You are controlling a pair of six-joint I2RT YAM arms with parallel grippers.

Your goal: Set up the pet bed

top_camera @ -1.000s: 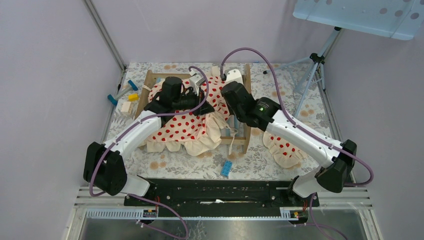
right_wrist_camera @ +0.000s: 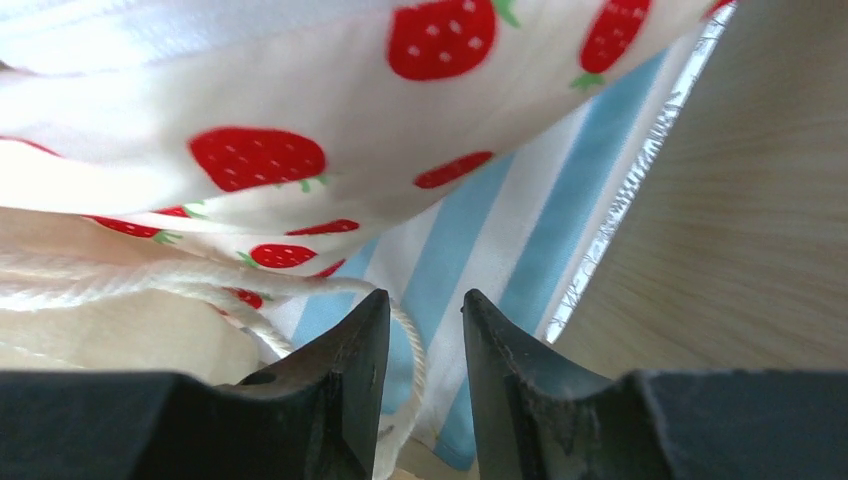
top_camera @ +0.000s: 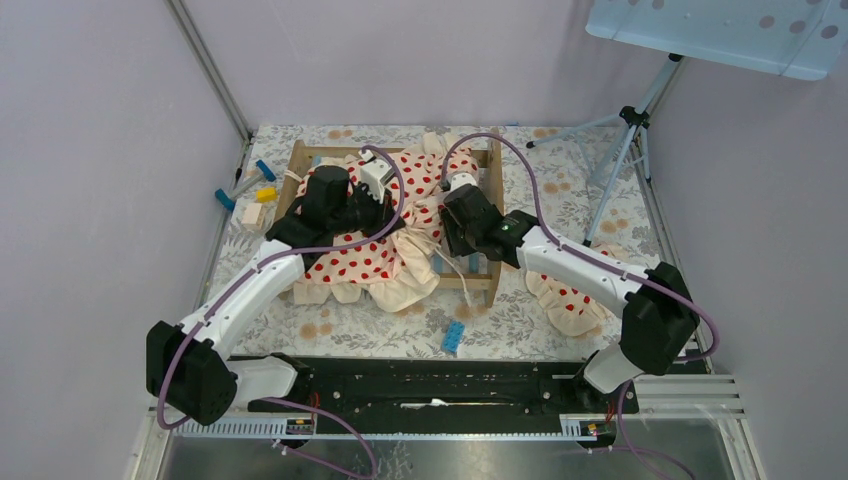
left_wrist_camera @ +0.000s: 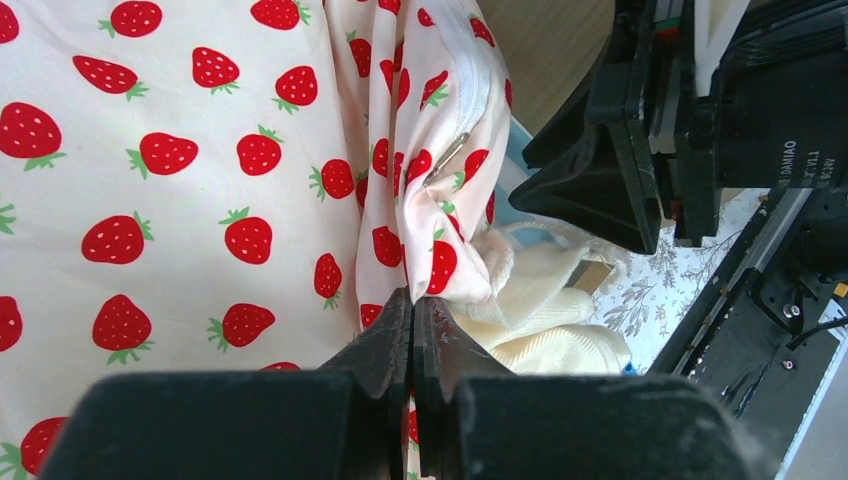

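Strawberry-print fabric (top_camera: 350, 262) with cream frills and a zip covers most of the wooden bed frame (top_camera: 467, 283). In the left wrist view my left gripper is shut on a bunched fold of the print (left_wrist_camera: 460, 250), beside the zip. My right gripper stands part open, low at the frame's right inner side, over blue-striped lining (right_wrist_camera: 510, 240). A white cord (right_wrist_camera: 200, 280) lies near its left finger. The print hangs in folds above it.
A second strawberry piece (top_camera: 565, 300) lies at the right. A blue block (top_camera: 453, 336) lies in front of the frame. Small blocks (top_camera: 265, 195) sit at the left. A light-blue stand (top_camera: 620, 150) occupies the back right.
My left arm has drawn leftward over the fabric. My right gripper has moved lower and slightly forward at the frame's right side, its arm drawing back from the wall.
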